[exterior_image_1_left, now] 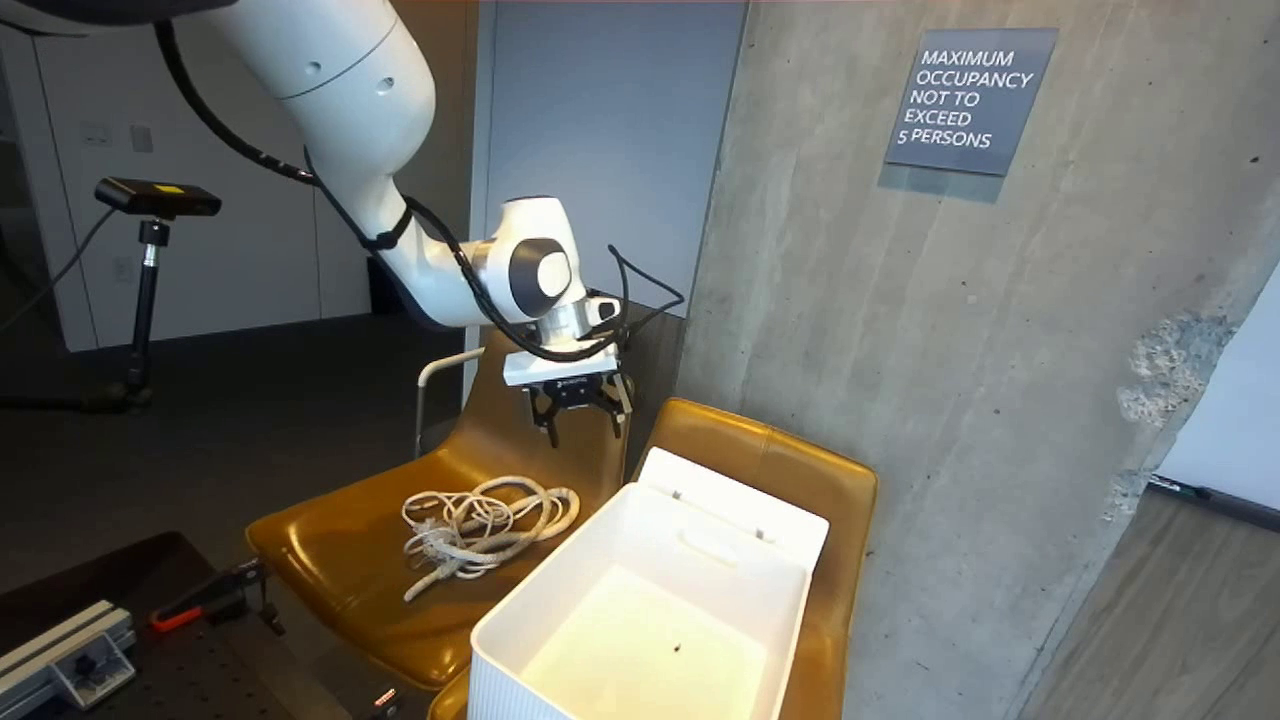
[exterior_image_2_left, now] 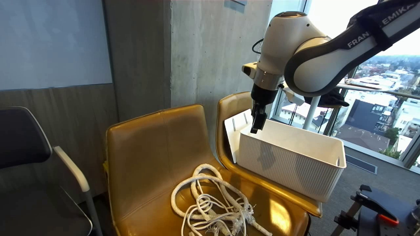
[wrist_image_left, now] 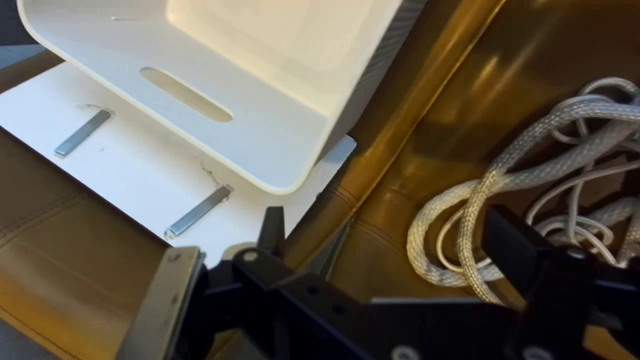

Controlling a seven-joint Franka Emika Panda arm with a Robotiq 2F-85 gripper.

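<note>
A tangled bundle of white rope (exterior_image_1_left: 554, 514) lies on the seat of a brown chair (exterior_image_2_left: 153, 157), with thick braided loops and thinner cord mixed together. On the neighbouring chair stands a white ribbed bin (exterior_image_2_left: 291, 167); its visible floor holds only a small dark speck. My gripper (exterior_image_1_left: 585, 432) is open and hangs in the air near the two chair backs, above the level of the rope and the bin. In the wrist view its black fingers (wrist_image_left: 273, 231) are spread wide, nothing held between them, with the rope (wrist_image_left: 480, 228) beyond the right one.
Behind the bin, a white panel (wrist_image_left: 132, 174) with two metal strips leans on the chair back. A concrete wall (exterior_image_1_left: 960, 360) rises behind the chairs. A dark table with a clamp (exterior_image_1_left: 204, 600) is at the front left. Open air surrounds the gripper.
</note>
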